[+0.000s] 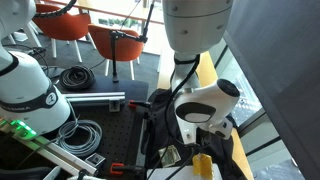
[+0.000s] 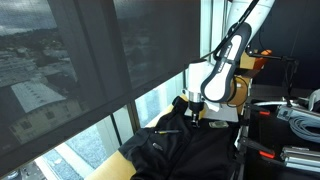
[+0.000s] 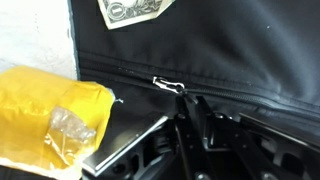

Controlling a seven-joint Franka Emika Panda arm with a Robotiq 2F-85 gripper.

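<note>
A black zipped fabric item, seemingly a bag or jacket (image 3: 215,45), fills much of the wrist view. Its zipper (image 3: 125,68) runs across the middle, with a small metal pull (image 3: 169,84) lying on it. My gripper points at the cloth just below that pull in the image; its dark fingertips look close together. Whether they touch the pull cannot be made out. In exterior view 2 the gripper (image 2: 195,123) is low over the dark cloth (image 2: 175,150).
A yellow packet with clear tape (image 3: 45,115) lies left of the gripper, by a white sheet (image 3: 35,35). A banknote (image 3: 133,10) rests on the cloth at the top. A large grey screen (image 2: 90,60) stands alongside the table. Coiled cable (image 1: 78,135) lies near the arm's base.
</note>
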